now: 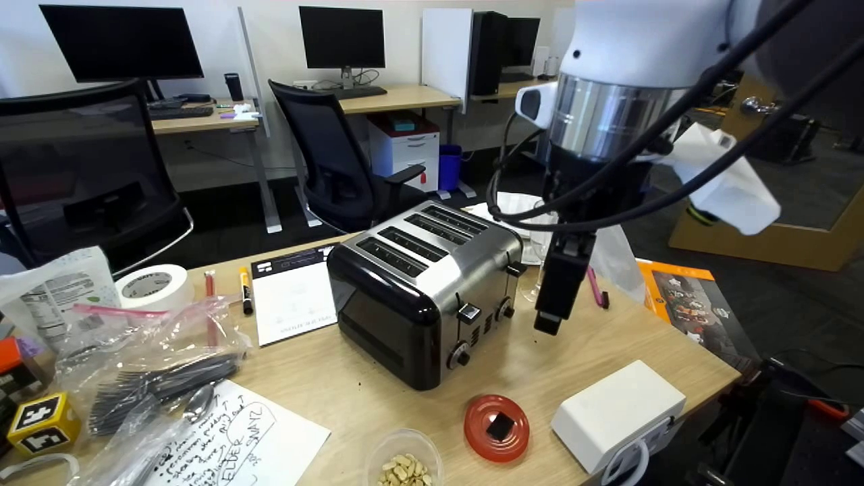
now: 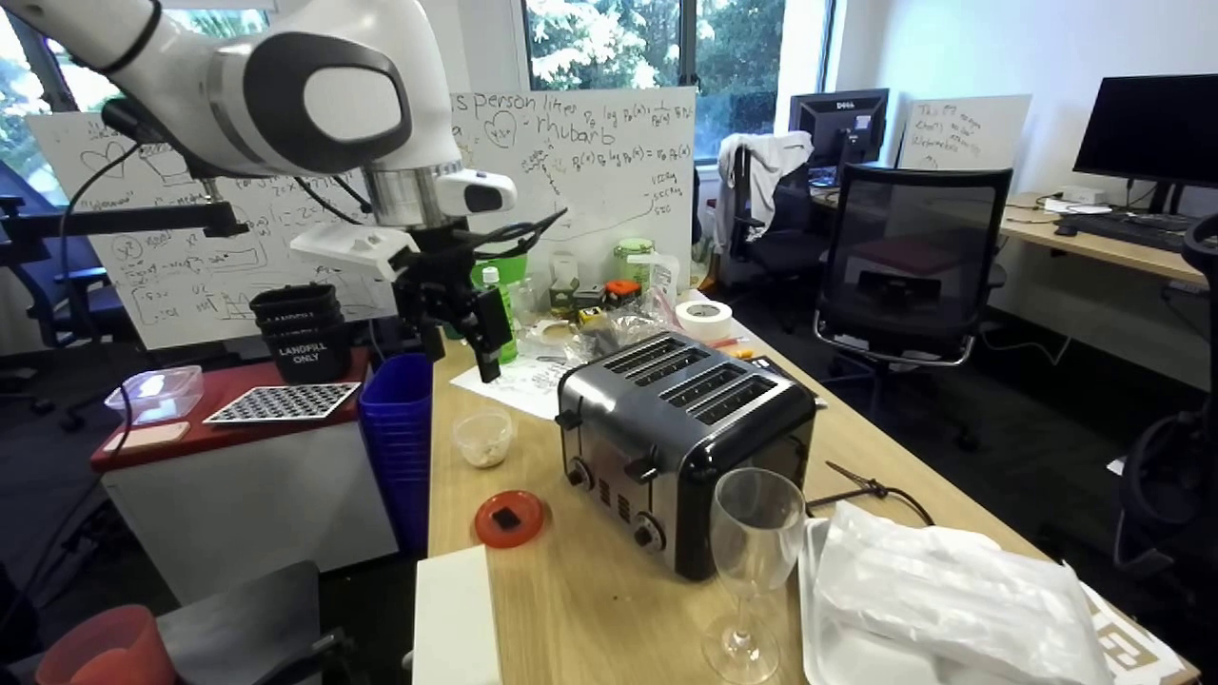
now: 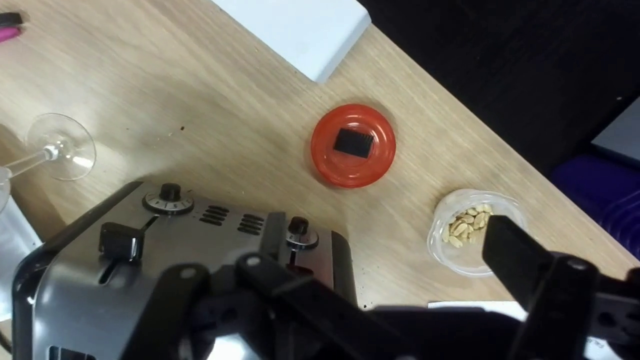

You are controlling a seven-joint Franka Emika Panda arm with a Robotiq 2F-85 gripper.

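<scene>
My gripper is open, its two black fingers wide apart with nothing between them. In exterior view 2 it hangs in the air above the table. A silver and black toaster [image 1: 437, 267] stands upright on the table, its slots showing nothing inside. In the wrist view one finger overlaps the toaster's front near a dial, and the other overlaps the edge of a clear cup [image 3: 441, 243] of nuts. Between toaster and table edge lies a red lid [image 3: 328, 162] with a small black square [image 3: 354, 143] on it.
A wine glass [image 2: 758, 531] stands close to the toaster. The white box [image 1: 619, 413] sits near the table edge, and a plastic bag [image 1: 162, 356] with a brush lies at the left. Bare wood [image 3: 222, 120] shows between lid and glass.
</scene>
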